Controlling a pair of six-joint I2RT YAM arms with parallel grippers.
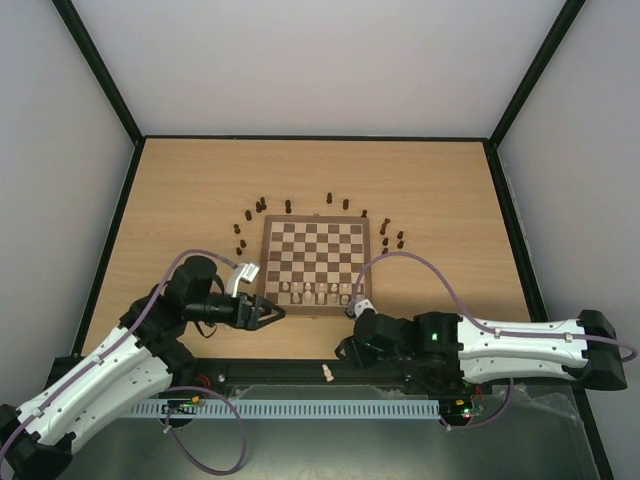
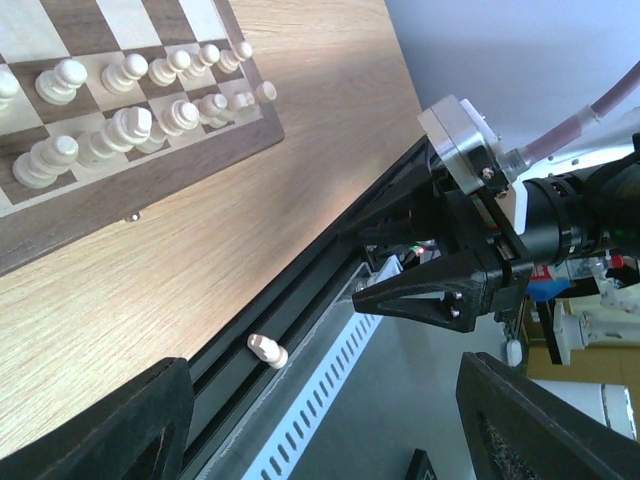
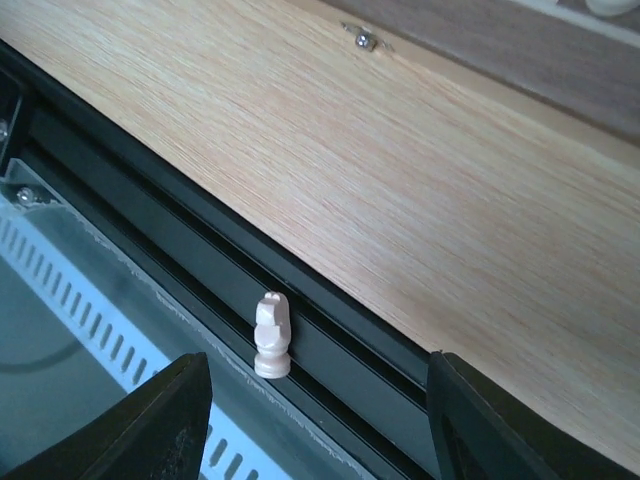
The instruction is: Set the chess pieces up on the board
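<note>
A pale knight-like chess piece [image 1: 327,372] [image 2: 267,350] [image 3: 272,335] lies on the black rail just off the table's front edge. My right gripper [image 1: 345,354] is above that edge, its fingers apart; in the right wrist view the piece appears between and beyond them, untouched. White pieces [image 1: 308,290] [image 2: 130,128] stand in two rows on the near side of the chessboard [image 1: 266,235] [image 2: 230,155]. My left gripper [image 1: 280,315] is open and empty, near the board's front left corner.
Dark pieces [image 1: 288,206] are scattered on the table behind and beside the board, whose far squares are bare. A perforated metal strip [image 1: 300,410] [image 3: 80,305] runs beyond the rail [image 3: 170,220]. Free wood [image 3: 330,200] lies between board and rail.
</note>
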